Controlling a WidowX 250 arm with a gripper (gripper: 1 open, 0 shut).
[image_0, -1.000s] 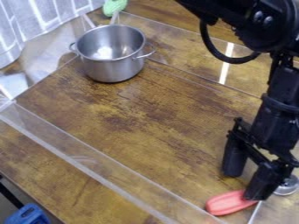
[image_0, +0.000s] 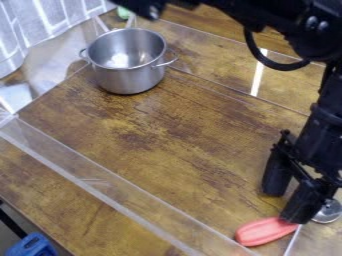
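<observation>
My black gripper (image_0: 289, 190) is low at the right edge of the wooden table, its fingers just over a red object (image_0: 265, 229) lying near the front right. A round metal piece (image_0: 326, 212) sits beside it, partly behind the gripper. Whether the fingers are closed on anything is hard to see. A steel pot (image_0: 127, 67) with two handles stands at the back left.
The middle of the wooden table (image_0: 147, 150) is bare. A clear strip runs along the front left, with a blue object (image_0: 30, 246) in the bottom corner. A white cloth (image_0: 30, 35) hangs at the back left.
My arm and gripper have shifted very slightly, uncovering a little more around the metal piece. The red object and pot look unmoved.
</observation>
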